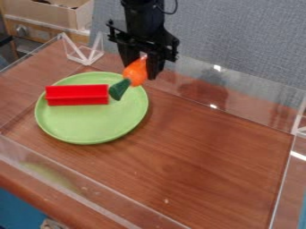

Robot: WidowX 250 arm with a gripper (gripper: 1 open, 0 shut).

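Note:
The black gripper (142, 55) hangs from the top centre, shut on an orange carrot (135, 72) with a dark green top, which is held tilted over the upper edge of a green plate (96, 127). On the plate's left part lies a red block (75, 95). The fingertips are partly hidden behind the carrot.
A clear plastic bracket (80, 49) stands at the back left, near a cardboard box (48, 13). The wooden surface right of the plate is bare, bordered by clear walls.

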